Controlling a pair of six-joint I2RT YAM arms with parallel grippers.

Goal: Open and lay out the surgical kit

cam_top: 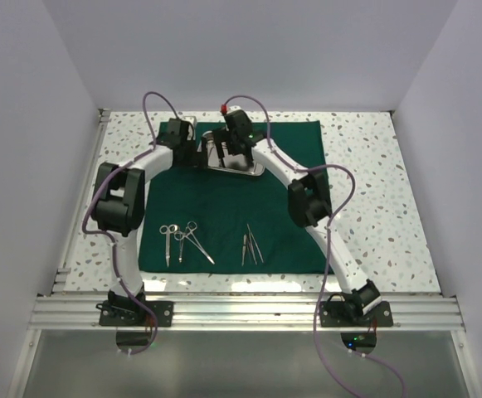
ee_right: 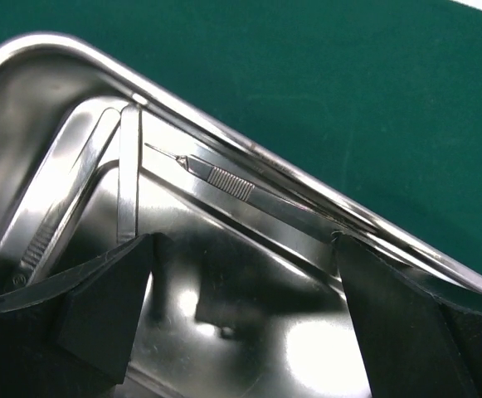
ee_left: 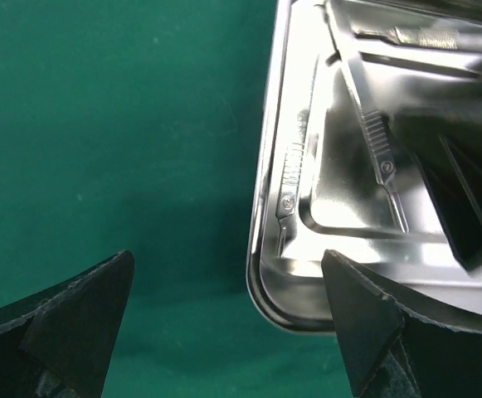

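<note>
A shiny metal tray [cam_top: 239,172] rests on the green cloth toward the back, partly covered by both grippers. Two slim metal handles [ee_left: 291,170] [ee_left: 377,137] lie along its short end in the left wrist view. A third, a fine-tipped ribbed handle [ee_right: 231,183], runs along a long wall in the right wrist view. My left gripper stands open at a tray corner, one finger over the rim and the other above cloth. Over the tray, my right gripper is open, the ribbed handle passing across its gap, its end hidden behind one finger.
Several scissor-like tools [cam_top: 181,240] lie at the front left of the cloth, and slender instruments [cam_top: 251,246] at front centre. Bare green cloth [cam_top: 216,203] stretches between them and the tray. In the left wrist view, the right gripper's dark finger [ee_left: 460,170] is close by.
</note>
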